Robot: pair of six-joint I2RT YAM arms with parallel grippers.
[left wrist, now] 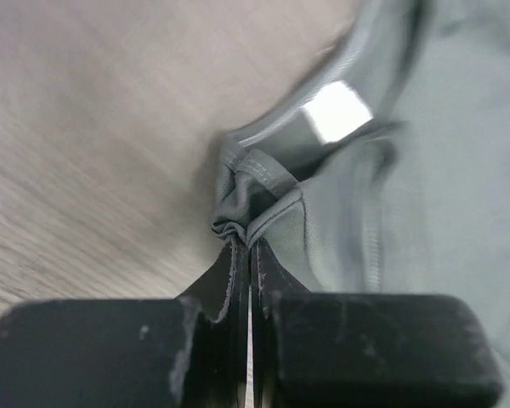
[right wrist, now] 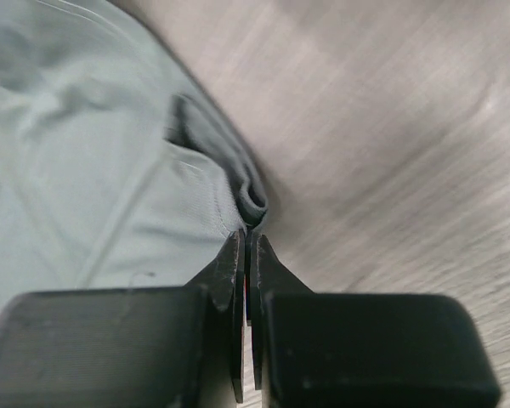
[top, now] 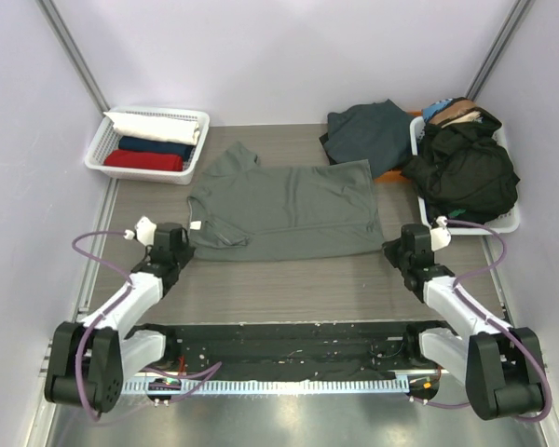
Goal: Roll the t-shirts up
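A grey-green t-shirt [top: 293, 200] lies spread across the middle of the table, its near edge folded over into a band. At its near left corner my left gripper [top: 192, 248] is shut on the cloth; in the left wrist view a bunched corner [left wrist: 255, 195] runs into the fingertips, close to a white label [left wrist: 337, 111]. My right gripper [top: 388, 248] is at the near right corner, and there a folded corner [right wrist: 238, 191] is pinched between its closed fingers in the right wrist view.
A white basket [top: 203, 140] at back left holds rolled white, navy and red cloths. Another basket [top: 511, 219] at right is heaped with dark clothes. A dark folded garment [top: 368, 135] lies at the back. Bare table [top: 289, 293] shows in front of the shirt.
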